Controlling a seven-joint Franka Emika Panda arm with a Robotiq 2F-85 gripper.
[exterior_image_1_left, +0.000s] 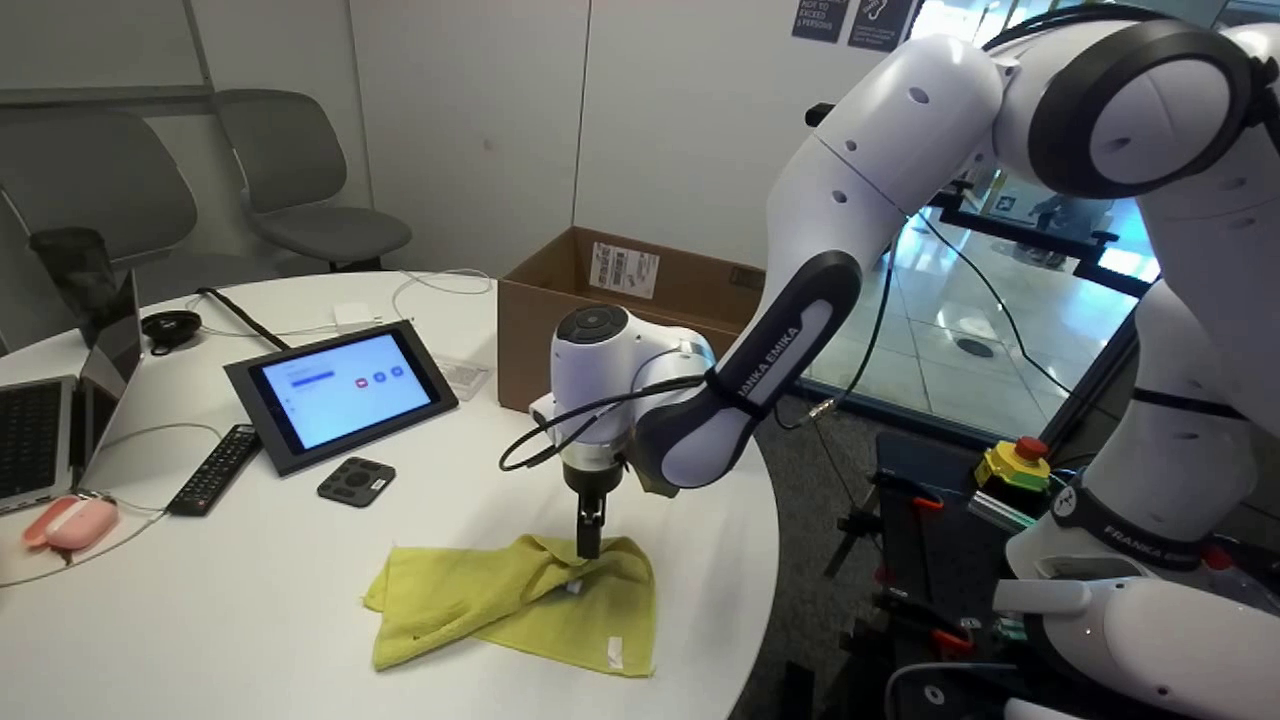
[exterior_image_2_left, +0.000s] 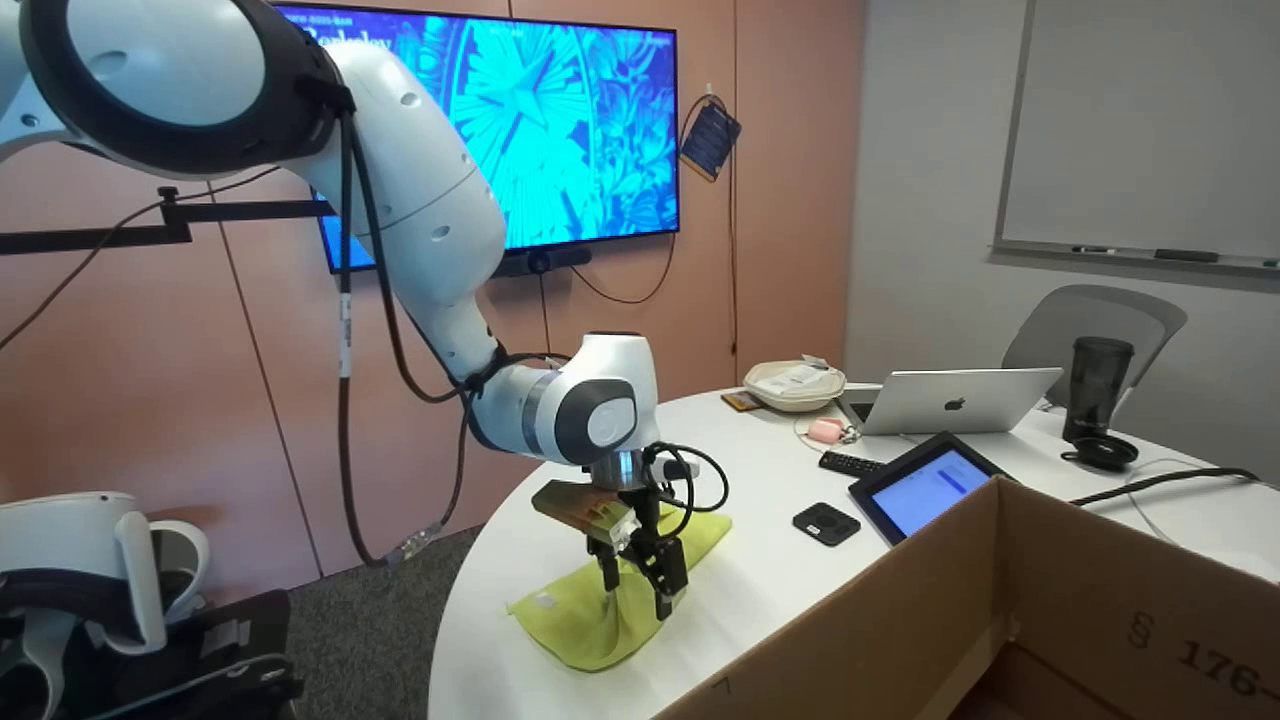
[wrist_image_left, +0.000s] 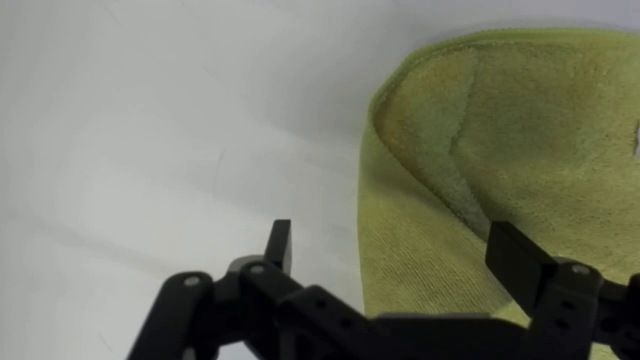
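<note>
A yellow-green towel (exterior_image_1_left: 516, 600) lies on the white table, flat on its right part and folded over towards the left. My gripper (exterior_image_1_left: 588, 550) is open, pointing down at the towel's far edge. In the wrist view, the left fingertip (wrist_image_left: 279, 243) is over bare table and the right fingertip (wrist_image_left: 510, 261) is over the towel (wrist_image_left: 540, 132). A folded edge of cloth runs between them, but nothing is gripped. Exterior view 2 shows the two fingers apart, with the towel (exterior_image_2_left: 600, 624) beneath and behind them. Whether the tips touch the cloth I cannot tell.
An open cardboard box (exterior_image_1_left: 528, 348) stands behind the arm. Left of it are a tablet (exterior_image_1_left: 348, 390), a small black puck-like device (exterior_image_1_left: 356, 481), a remote (exterior_image_1_left: 216, 468) and a laptop (exterior_image_1_left: 36, 438). The table's front left is clear.
</note>
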